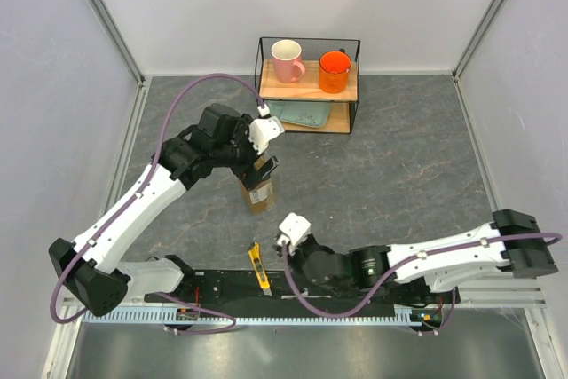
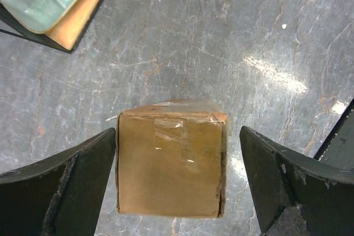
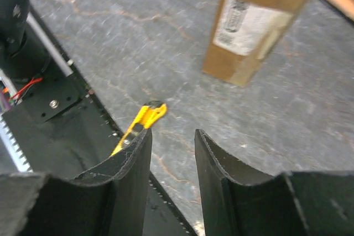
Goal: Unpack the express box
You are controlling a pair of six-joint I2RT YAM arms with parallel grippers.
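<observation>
A brown cardboard box (image 1: pixel 256 196) stands upright on the grey table, a white label on its side (image 3: pixel 243 26) and clear tape along its top (image 2: pixel 182 120). My left gripper is open over the box, one finger to each side, and the box top shows between and below the fingertips with gaps. A yellow utility knife (image 1: pixel 259 265) lies at the table's front edge, its front end over the black base strip. My right gripper is part open, its gap empty; the knife (image 3: pixel 146 116) lies just beyond its left fingertip.
Behind the box stands a two-level rack (image 1: pixel 310 91) with a pink mug (image 1: pixel 286 63), an orange mug (image 1: pixel 335 72) and a pale green tray (image 1: pixel 302 113). The table's right half is clear.
</observation>
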